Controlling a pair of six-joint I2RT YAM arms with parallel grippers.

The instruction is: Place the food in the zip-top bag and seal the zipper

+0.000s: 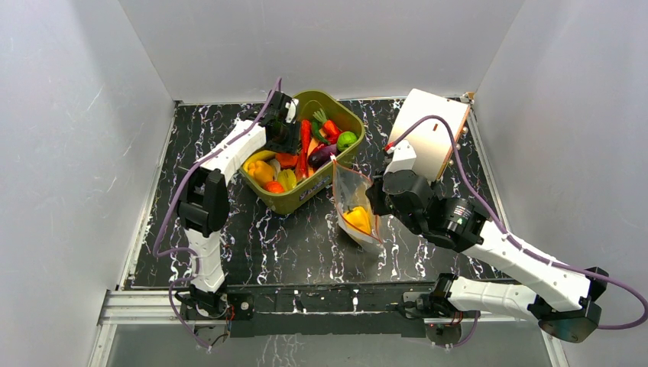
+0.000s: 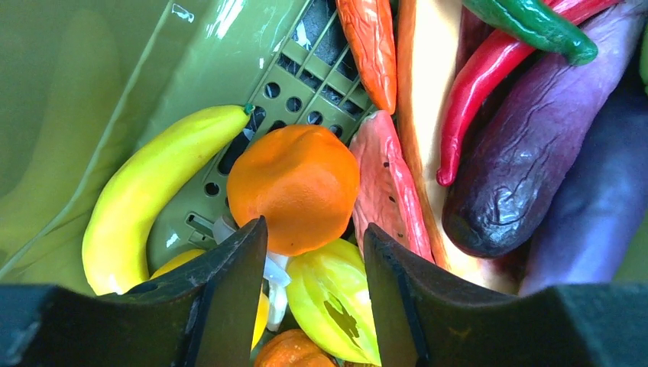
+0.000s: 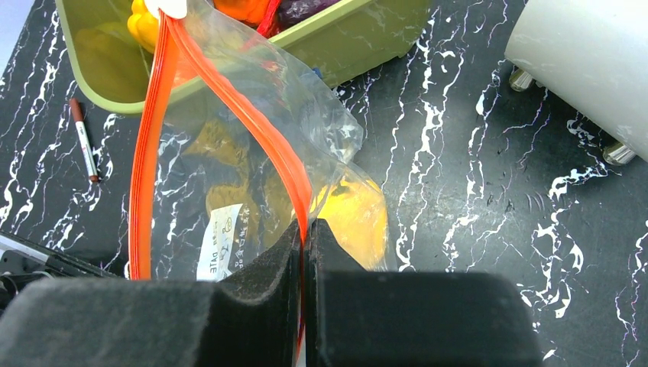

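Note:
The green basket (image 1: 342,107) holds toy food: a banana (image 2: 153,183), an orange item (image 2: 294,187), a yellow-green fruit (image 2: 325,298), peppers and eggplants. My left gripper is over it, fingertips apart beside the orange item and yellow-green fruit; whether it grips anything is unclear. My right gripper is shut on the orange-zippered edge of the clear zip bag (image 3: 252,130), holding it upright. A yellow pepper (image 1: 357,219) lies inside the bag.
A white cylinder (image 3: 581,61) with a flat board stands back right. A marker (image 3: 84,140) lies beside the basket. Dark marble table (image 1: 290,252) is clear at front left.

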